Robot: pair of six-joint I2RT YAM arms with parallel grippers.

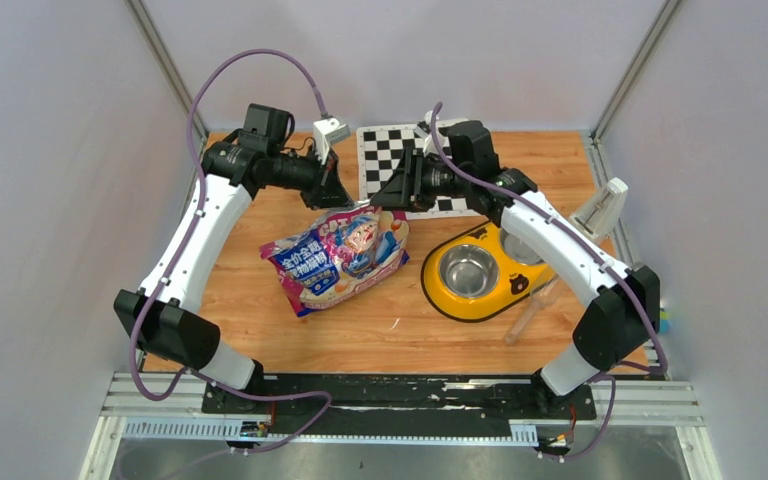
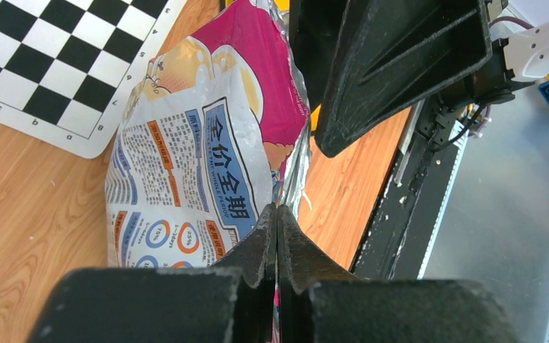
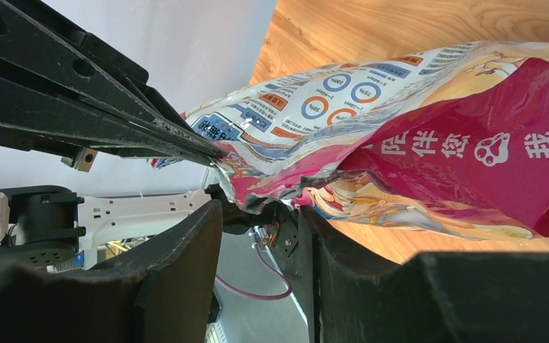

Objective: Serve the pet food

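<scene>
In the top view the pink and blue pet food bag (image 1: 338, 262) leans at an angle on the table, left of centre. My left gripper is shut on the bag's silvery top edge, near one corner; the right wrist view shows its fingers (image 3: 186, 139) pinching that corner. My right gripper stands partly open at the same crumpled edge, with a gap between its fingertips and no firm hold on the bag. Two steel bowls, the nearer bowl (image 1: 468, 271) clear and empty, sit in a yellow stand (image 1: 515, 285) at right.
A checkered board (image 1: 373, 150) lies behind the grippers. A clear handled tool (image 1: 532, 318) rests across the stand's right side, and a pale translucent object (image 1: 600, 208) is partly behind the right arm. Bare table lies in front of the bag.
</scene>
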